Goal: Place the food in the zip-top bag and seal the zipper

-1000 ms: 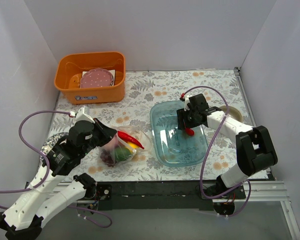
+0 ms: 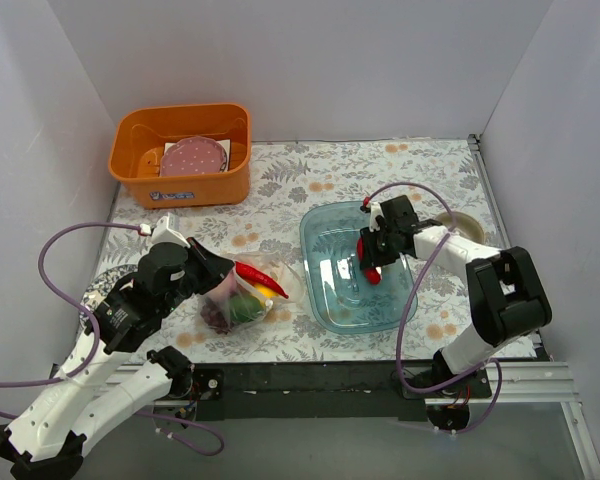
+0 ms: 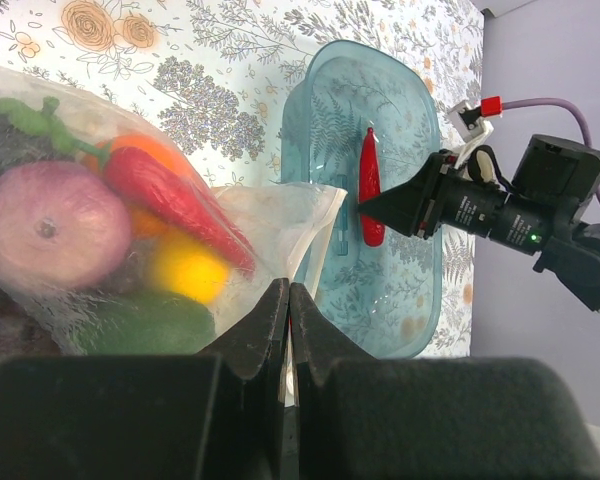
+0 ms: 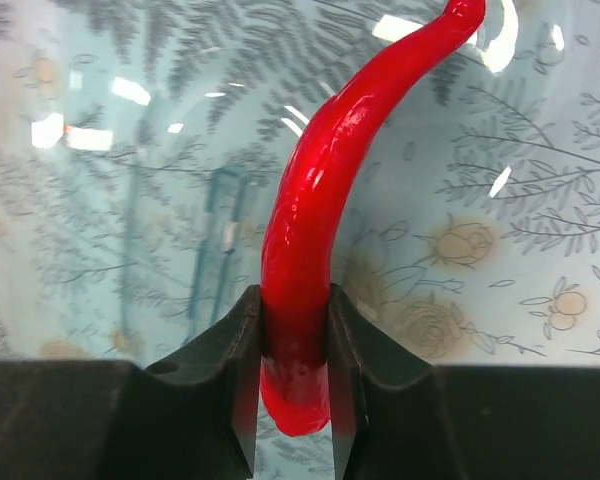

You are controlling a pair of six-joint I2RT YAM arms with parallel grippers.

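In the right wrist view my right gripper is shut on a red chili pepper (image 4: 325, 190), gripped near its thick lower end over the clear blue tray (image 2: 320, 300). On the left, the clear zip bag (image 3: 265, 220) holds a red pepper with a green stem (image 3: 160, 190), a purple round item (image 3: 50, 228), a yellow piece (image 3: 188, 268) and a green item (image 3: 145, 325). My left gripper has its fingers together at the bag's mouth; the film passes by the tips, but whether it is pinched between them is hidden.
An orange bin (image 2: 205, 188) with a pink dotted round item (image 2: 193, 158) stands at the back left. A tan bowl (image 2: 467, 226) sits behind the right arm. The patterned table (image 2: 280, 170) is clear between the bin and the tray.
My right gripper is closed on the chili pepper, which has turned and sits between the fingers. The left arm and the bag have stayed still.
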